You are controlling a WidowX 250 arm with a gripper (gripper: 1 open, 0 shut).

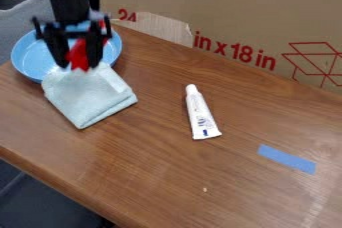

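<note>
My gripper (75,43), dark and motion-blurred, is at the upper left over a blue bowl (30,54), shut on a red object (79,55) whose shape is too blurred to tell. Just below it a folded pale cloth (91,100) lies on the wooden table (167,172), against the front right of the bowl.
A white tube (201,112) lies at the middle right, and a strip of blue tape (286,158) is on the table further right. A cardboard box (234,12) stands along the back. The front of the table is clear.
</note>
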